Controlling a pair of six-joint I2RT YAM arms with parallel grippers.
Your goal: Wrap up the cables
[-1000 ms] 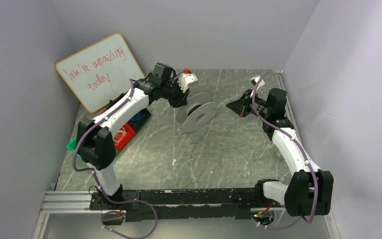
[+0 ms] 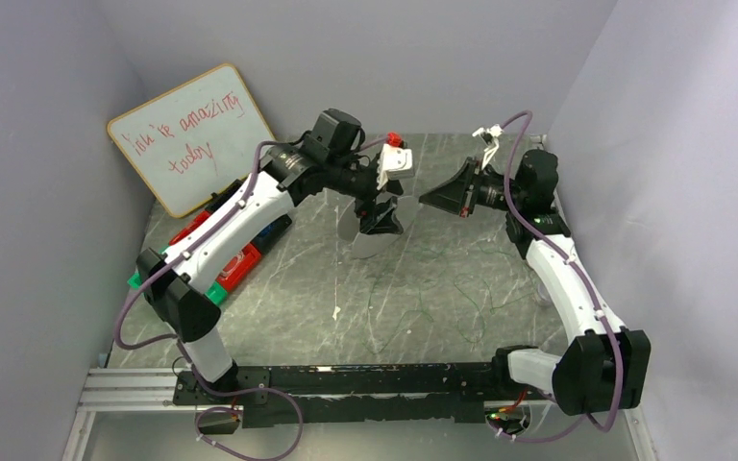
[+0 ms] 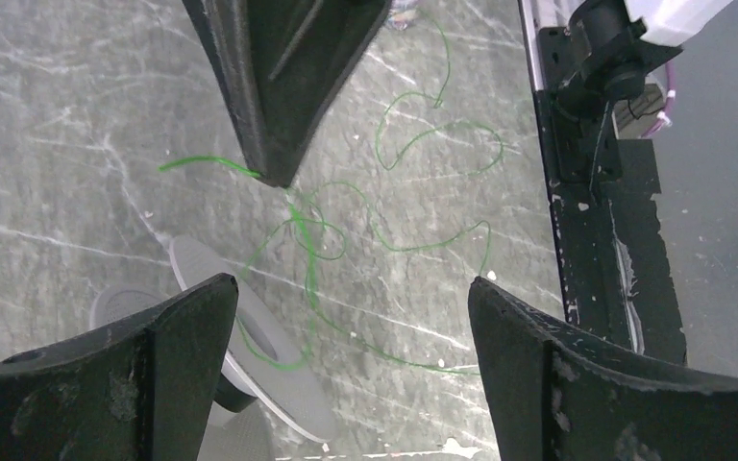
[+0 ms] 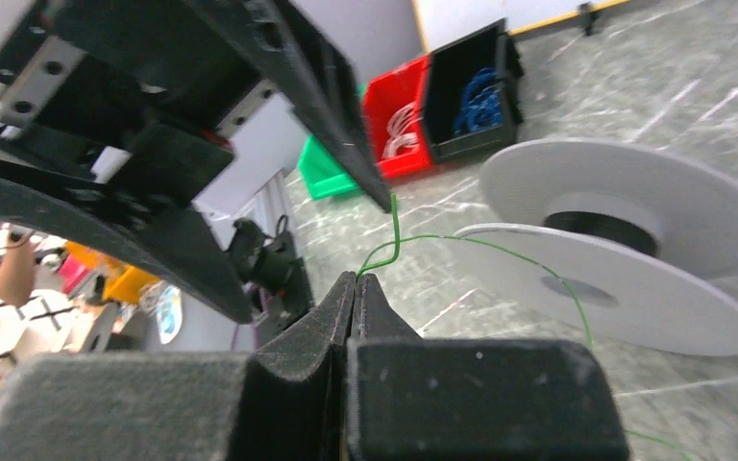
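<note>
A pale grey spool with a dark hub lies on the marble table, partly under my left gripper in the top view. A thin green cable loops loosely across the table. My right gripper is shut, with the green cable at its tips, its short end standing up. My left gripper stands open above the spool, its fingers close to the right gripper's tips and that cable end, apparently with nothing held.
Red, black and green bins with cables sit at the left, by a whiteboard. The front middle of the table is clear apart from cable loops.
My left gripper has moved right and toward the front, over the spool. My right gripper has shifted slightly left, toward it.
</note>
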